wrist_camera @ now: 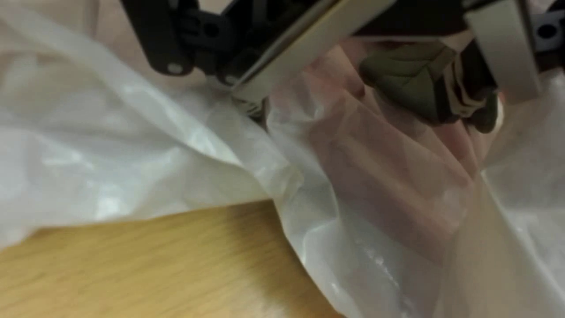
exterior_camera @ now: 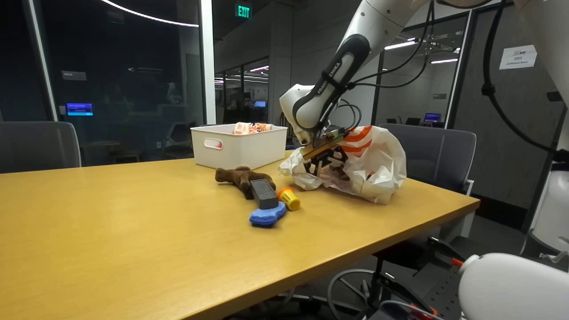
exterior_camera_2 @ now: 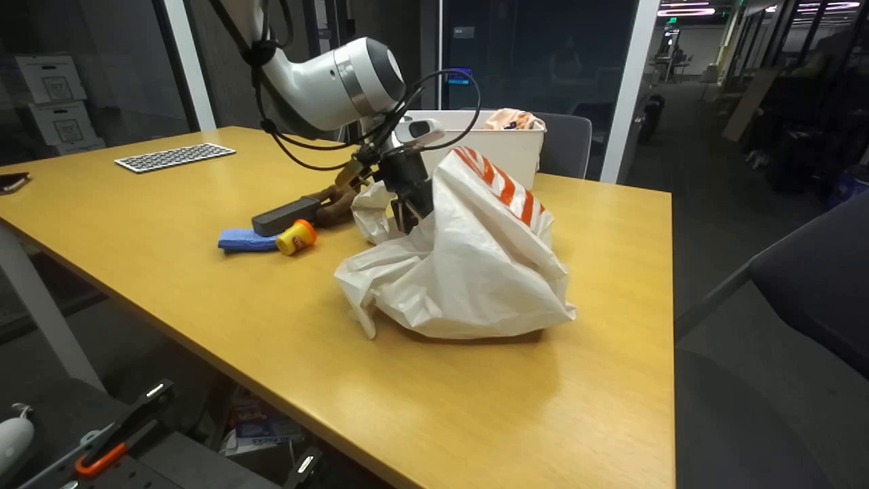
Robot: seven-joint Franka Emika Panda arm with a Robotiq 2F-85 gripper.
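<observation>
A crumpled white plastic bag point(exterior_camera: 381, 160) with orange stripes lies on its side on the table, its mouth toward the smaller objects. My gripper point(exterior_camera: 322, 164) is at that mouth, its fingers partly inside the bag; in one exterior view the bag point(exterior_camera_2: 481, 252) hides the fingertips. Close up, my gripper stands open, its two fingers wide apart. A dark olive object point(wrist_camera: 410, 79) shows beside the right finger, near its pad. Folds of thin bag film point(wrist_camera: 323, 212) run below and between the fingers, with something reddish behind them.
Left of the bag lie a brown plush toy point(exterior_camera: 242, 178), a dark grey eraser block point(exterior_camera: 264, 194), a blue sponge point(exterior_camera: 267, 214) and a yellow tub point(exterior_camera: 289, 199). Behind them stands a white bin point(exterior_camera: 237, 148) with cloth in it. The table's left side point(exterior_camera: 106, 229) is clear.
</observation>
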